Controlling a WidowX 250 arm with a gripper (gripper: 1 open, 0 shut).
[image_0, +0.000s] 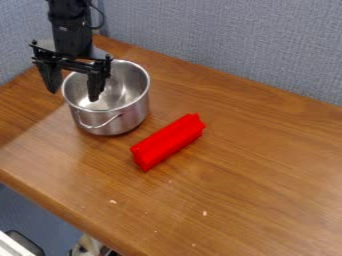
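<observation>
My black gripper (72, 70) is at the upper left, over the left and back rim of a steel pot (119, 120), with its fingers open and spread apart. I cannot tell whether they touch the rim. The pot's inside is partly hidden behind the gripper. A red cylindrical object (167, 141) lies on the wooden table (254, 170) to the right and front of the pot.
The right and front parts of the table are otherwise clear. A grey textured wall (241, 40) runs behind the table. A dark object at the bottom-left edge is only partly in view.
</observation>
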